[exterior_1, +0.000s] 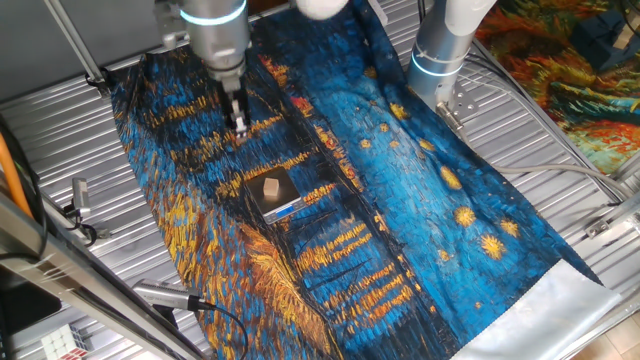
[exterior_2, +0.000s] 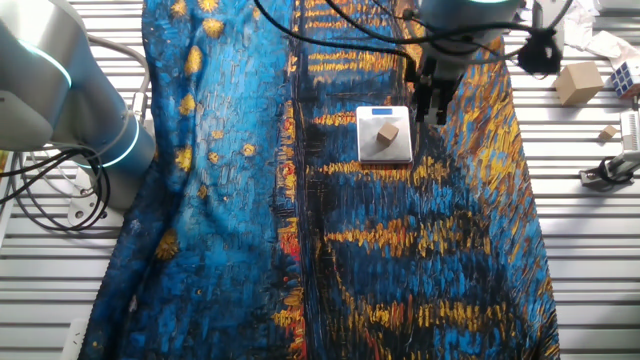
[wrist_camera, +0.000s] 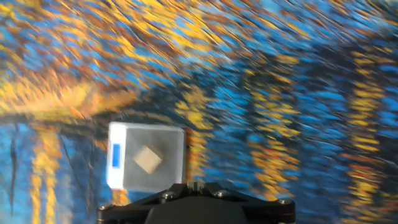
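Note:
A small tan wooden block (exterior_1: 271, 187) sits on top of a small digital scale (exterior_1: 283, 208), roughly in the middle of the patterned cloth. From the other side, the scale (exterior_2: 385, 151) shows a pale frame with a blue display, and the block (exterior_2: 387, 132) stands turned at an angle on its plate. My gripper (exterior_1: 240, 132) hangs above the cloth, off to one side of the scale and apart from the block. In the wrist view its dark fingers (wrist_camera: 180, 189) meet at the bottom edge, nothing visible between them; the block (wrist_camera: 147, 160) lies up and left of them.
A dark blue and orange painted cloth (exterior_1: 400, 200) covers most of the slatted table, wrinkled in places. The base of my arm (exterior_1: 440, 65) stands at the cloth's far edge. Off the cloth lie a larger wooden cube (exterior_2: 578, 84) and a puzzle cube (exterior_2: 627, 78). The cloth around the scale is clear.

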